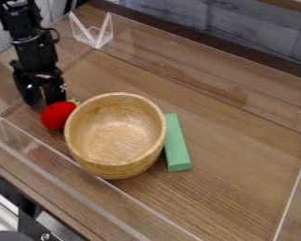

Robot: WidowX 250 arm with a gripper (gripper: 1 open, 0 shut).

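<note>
My gripper (38,90) reaches down from the upper left, dark, just behind a red object (59,115); whether its fingers are open or shut is hard to tell. The red object lies against the left side of a tan bowl (116,135), with a small light-green tip beside it.
A green block (176,143) lies right of the bowl. A clear plastic item (95,30) sits at the back left. The wooden table (241,113) is clear on the right, with a dark band along the back edge.
</note>
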